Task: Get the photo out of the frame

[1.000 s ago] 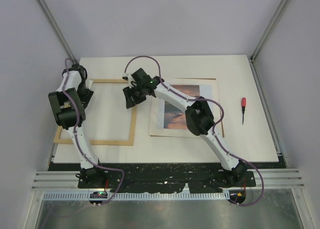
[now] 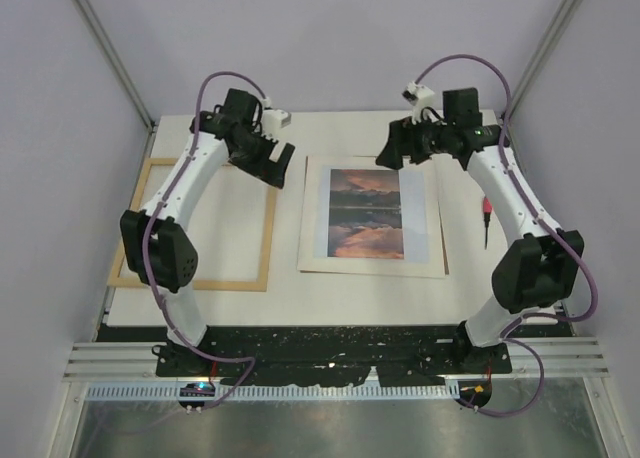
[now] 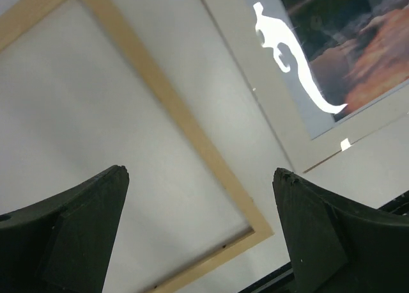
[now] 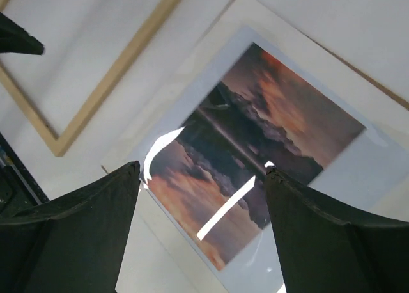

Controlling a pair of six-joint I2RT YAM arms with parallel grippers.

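The photo (image 2: pixel 366 215), a sunset landscape, lies inside a pale mat board (image 2: pixel 313 218) in the middle of the table, beneath a glossy clear sheet that throws back white glare in both wrist views. To its left rests the empty wooden frame (image 2: pixel 266 240), flat on the table. Above the frame's right side my left gripper hangs open, nothing between its fingers. My right gripper is over the photo and mat, also open and empty. Neither gripper touches the photo or the mat, as far as I can see.
A red-handled screwdriver (image 2: pixel 487 216) lies at the far right of the table. Bare white tabletop (image 2: pixel 380 303) shows in front of the mat, and a narrow strip separates the mat from the frame.
Both arms have swung to the right. My right gripper went from above the frame's right edge to above the photo; my left went from the frame's left side toward its right side.
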